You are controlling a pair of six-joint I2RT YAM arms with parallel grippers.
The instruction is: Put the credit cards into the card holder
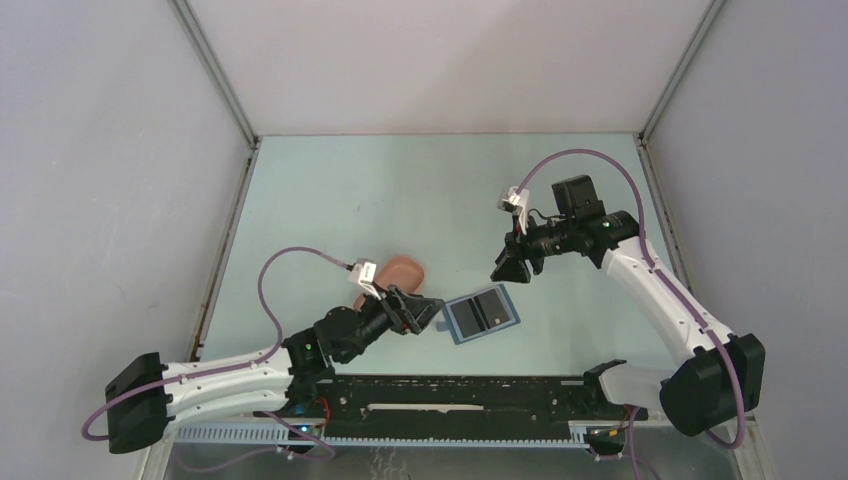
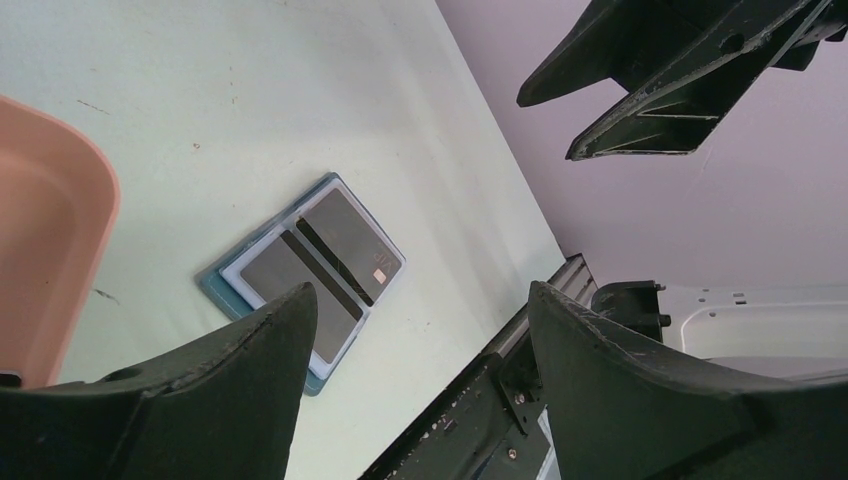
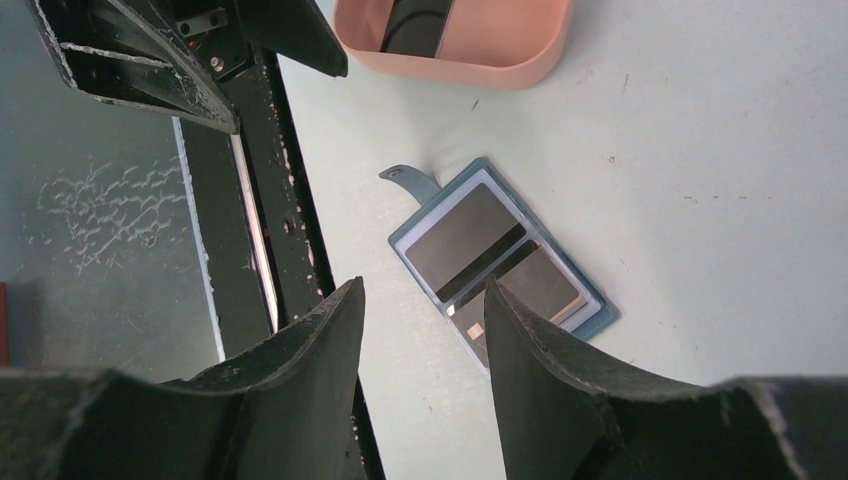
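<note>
The blue card holder [image 1: 481, 313] lies open and flat on the table, its strap [image 3: 408, 182] out to one side. It has two dark panels. One panel [image 3: 525, 290] shows a small pale square and a light strip like a card's markings; whether cards sit in either is hard to tell. The pink basket [image 1: 402, 274] holds a dark flat piece, perhaps a card [image 3: 413, 28]. To the holder's left, my left gripper is open and empty. My right gripper, also open and empty, hangs above and behind the holder.
The left arm partly covers the pink basket in the top view. Beyond the holder and basket the table [image 1: 420, 190] is bare. A dark rail [image 1: 450, 405] runs along the front edge, and walls rise on both sides.
</note>
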